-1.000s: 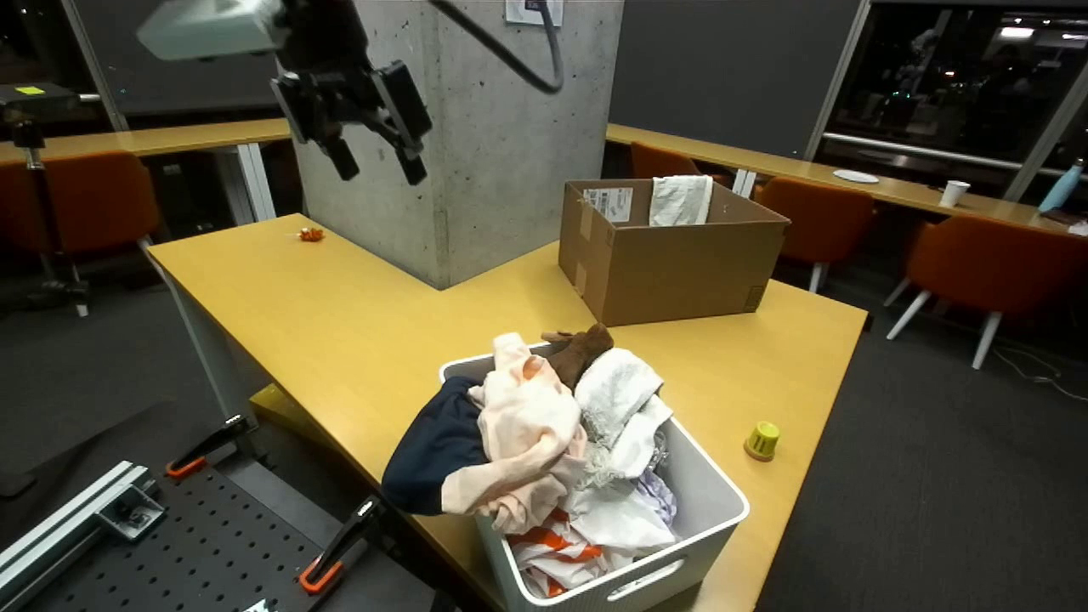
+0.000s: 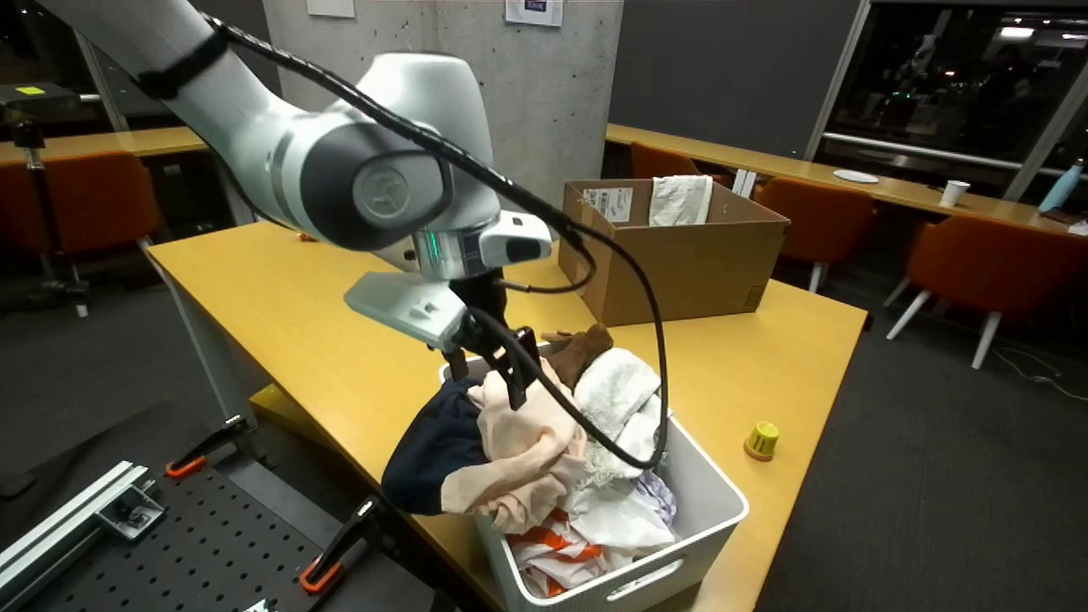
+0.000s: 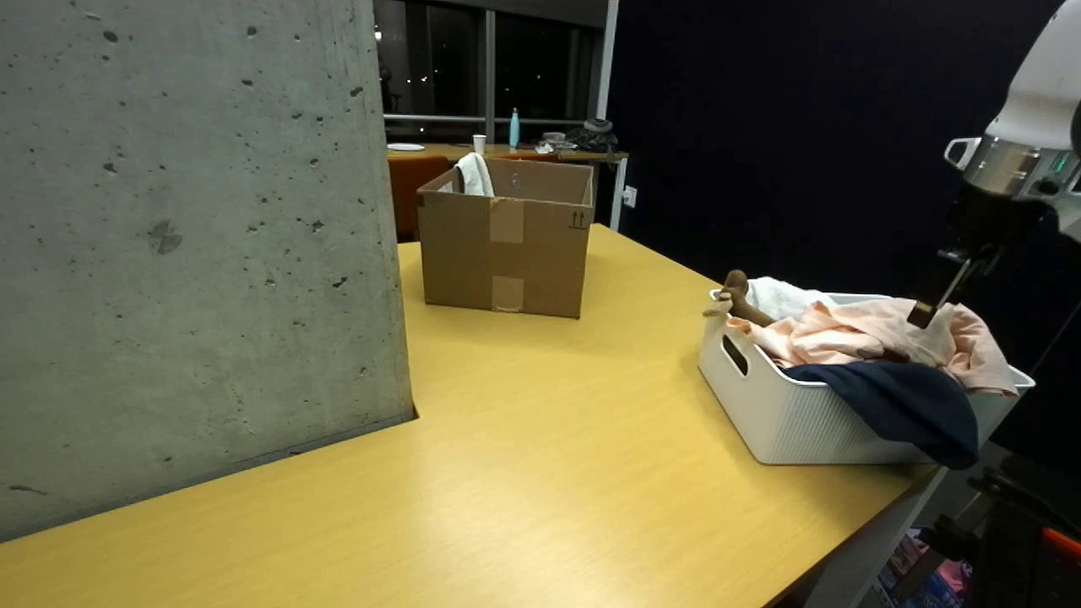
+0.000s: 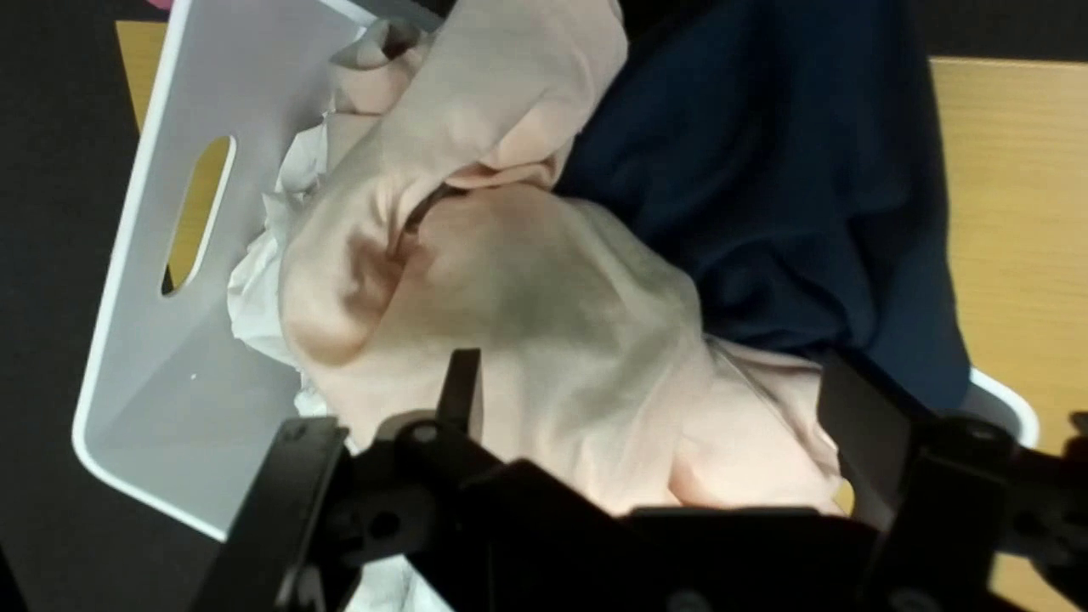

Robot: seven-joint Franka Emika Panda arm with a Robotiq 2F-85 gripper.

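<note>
A light grey plastic basket (image 2: 704, 515) stands at the table's edge, heaped with cloth. On top of the heap lies a crumpled pale pink cloth (image 2: 525, 439). Beside it, a dark navy cloth (image 3: 897, 400) drapes over the basket's rim. White cloths (image 2: 617, 393) and an orange-striped white one (image 2: 551, 556) fill the rest. My gripper is open over the pink cloth, its fingers spread wide to either side in the wrist view. One finger (image 3: 922, 314) looks close to or touching the pink fabric; whether it touches, I cannot tell.
A cardboard box (image 2: 694, 265) with a white cloth (image 2: 680, 200) over its rim stands further back. A yellow-green cup-like object (image 2: 762, 440) is right of the basket. A concrete pillar (image 3: 203, 223) rises by the table. The table's middle (image 3: 547, 436) is clear.
The arm has come down from high near the pillar to the basket, bringing the open gripper over the pink cloth. The pink cloth's top peak is now hidden behind the gripper.
</note>
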